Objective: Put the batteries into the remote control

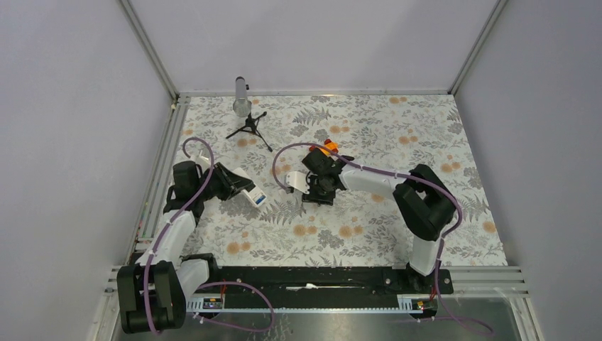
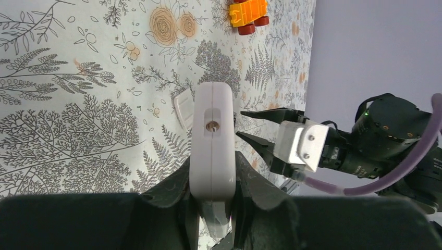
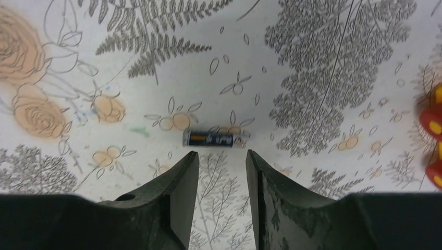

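The white remote control (image 1: 255,197) is held off the table by my left gripper (image 1: 240,184), which is shut on it. It stands nearly end-on in the left wrist view, and its battery bay cannot be seen there. One dark battery (image 3: 212,139) with orange lettering lies on the patterned cloth. Just short of it in the right wrist view is my right gripper, open, its two fingertips apart and nothing between them. A flat pale piece, perhaps the battery cover (image 2: 184,109), rests on the cloth beyond the remote, partly hidden by it.
Behind the right arm sits an orange toy car (image 1: 329,146) with red wheels. At the back left, a small black tripod (image 1: 250,126) stands beside a clear cylinder (image 1: 241,105). Bare cloth (image 1: 312,238) stretches across the front of the table.
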